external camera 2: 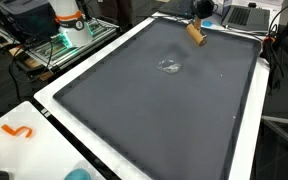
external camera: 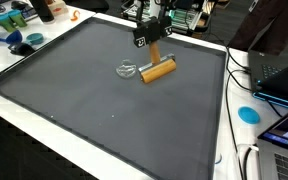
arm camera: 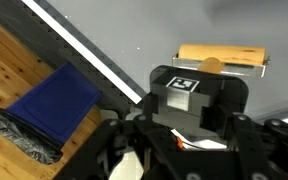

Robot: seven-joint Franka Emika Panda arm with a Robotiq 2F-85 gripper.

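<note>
A paint roller with a tan-orange cylinder (external camera: 158, 70) is over the dark grey board, near its far edge in exterior view 1. My gripper (external camera: 153, 32) is shut on the roller's orange handle (external camera: 154, 52), which runs down from the fingers to the cylinder. In the wrist view the cylinder (arm camera: 222, 54) lies just beyond my gripper, and a thin metal frame (arm camera: 246, 70) shows beside it. Exterior view 2 has the roller (external camera 2: 195, 35) at the far side, tilted. Whether the cylinder touches the board cannot be told.
A clear, shiny item (external camera 2: 168, 66) lies on the board near the roller. Most of the board (external camera: 104, 110) is free. Laptops (external camera: 280, 150) and a blue round item (external camera: 249, 115) stand off its right side; bowls and tools (external camera: 20, 46) are at the left.
</note>
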